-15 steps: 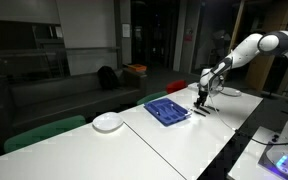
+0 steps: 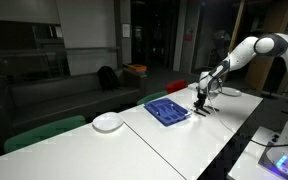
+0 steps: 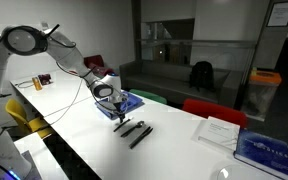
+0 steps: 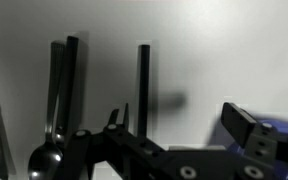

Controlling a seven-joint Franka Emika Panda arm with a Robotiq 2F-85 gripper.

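In the wrist view my gripper stands open, its two dark fingers wide apart, with nothing gripped between them. A slim black-handled utensil (image 4: 143, 82) lies on the white table toward the left finger; its lower part is hidden behind the gripper. Left of it are a spoon (image 4: 46, 157) and another black handle (image 4: 68, 75). A blue tray (image 4: 284, 127) shows at the lower right, partly behind the right finger. In exterior view 2 the gripper (image 3: 116, 114) hangs low over the table, close to the tray (image 3: 134, 102) and left of the dark utensils (image 3: 141, 137).
A white plate (image 2: 108, 122) rests left of the tray. Another white plate (image 3: 224, 172) sits at the table's near right, beside a blue book. Chairs, among them a red one (image 3: 214, 112), line the far edge. The table's front stretch is otherwise clear.
The arm and gripper have shifted only slightly over the utensils beside the tray. The tray and plate look unmoved.
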